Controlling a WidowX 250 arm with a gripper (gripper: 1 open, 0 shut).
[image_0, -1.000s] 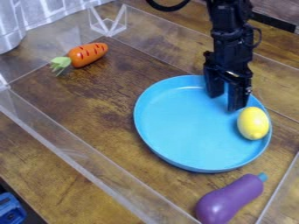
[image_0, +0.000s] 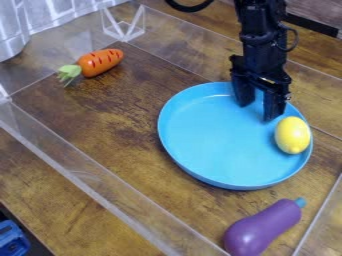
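Note:
My black gripper (image_0: 259, 98) hangs from the top over the back part of a blue plate (image_0: 214, 135), its fingers open; whether they touch the plate is unclear. A yellow egg-shaped object (image_0: 293, 135) sits on the plate at its right side, in front of and right of the gripper.
An orange carrot (image_0: 99, 62) with a green top lies at the upper left. A purple eggplant (image_0: 261, 227) lies at the lower right, outside the plate. The wooden table (image_0: 80, 140) is clear left of the plate. Transparent edges run along the left and bottom.
The gripper has shifted slightly toward the back. The plate and the yellow object on it have shifted slightly toward the back right; the carrot and the eggplant look unchanged.

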